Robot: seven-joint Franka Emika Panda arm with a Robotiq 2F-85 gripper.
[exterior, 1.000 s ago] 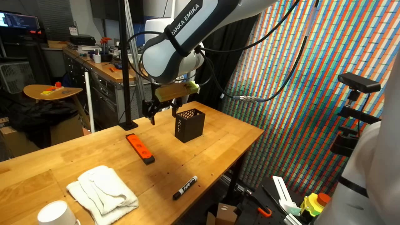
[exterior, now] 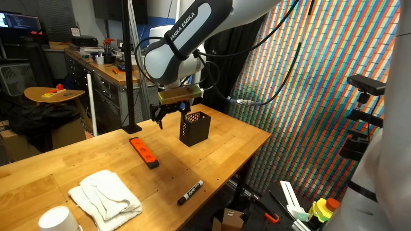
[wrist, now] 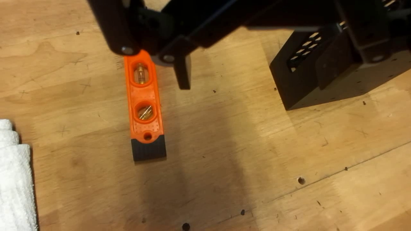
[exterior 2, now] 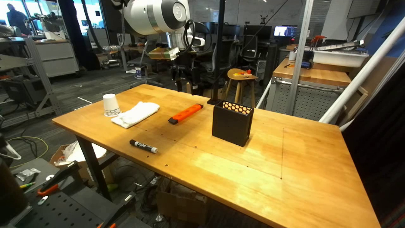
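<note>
My gripper (exterior: 172,121) hangs above the table, its two fingers spread well apart and nothing between them. In exterior view 2 the gripper (exterior 2: 188,89) appears above the table's far edge. An orange level (wrist: 143,92) with black ends lies flat on the wood, its upper part covered by gripper parts in the wrist view. Beside it stands a black open-topped holder (exterior: 195,129) with honeycomb holes, partly hidden by a finger in the wrist view. A black marker (exterior: 190,192) lies near the table edge.
A folded white cloth (exterior: 107,200) and a white cup (exterior 2: 110,104) occupy one end of the table. A black post (exterior: 127,77) rises at the table's edge near the level. Bare wood extends beyond the holder in exterior view 2.
In exterior view 1 the gripper has shifted slightly right, closer in the picture to the holder. The fingers remain apart, and the objects on the table have stayed put.
</note>
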